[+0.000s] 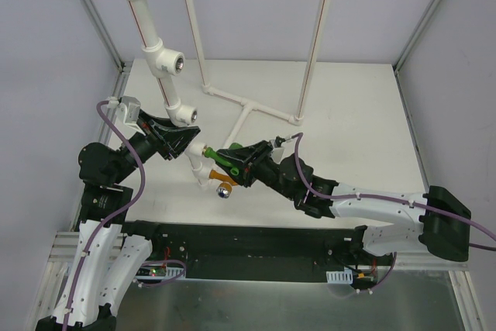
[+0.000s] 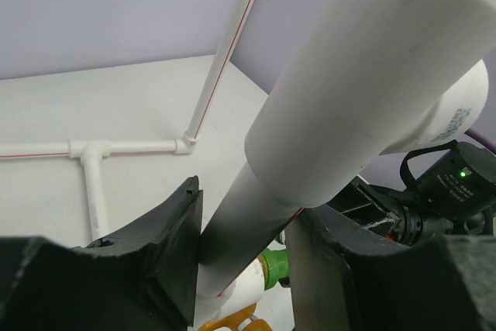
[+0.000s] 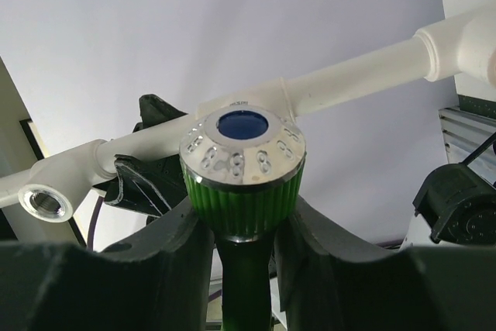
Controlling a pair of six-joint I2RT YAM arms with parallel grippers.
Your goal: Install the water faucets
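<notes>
A white pipe with a red line runs slantwise between the fingers of my left gripper; how firmly they bear on it I cannot tell. Its lower fitting meets a green faucet. My right gripper is shut on that faucet, whose silver outlet with a blue centre faces the right wrist camera. Below hangs an orange faucet with a silver end; it also shows at the bottom of the left wrist view.
White fittings with threaded openings line the pipe higher up. A thin white pipe frame crosses the pale panel behind. Both grippers stand close together; the panel's right side is clear.
</notes>
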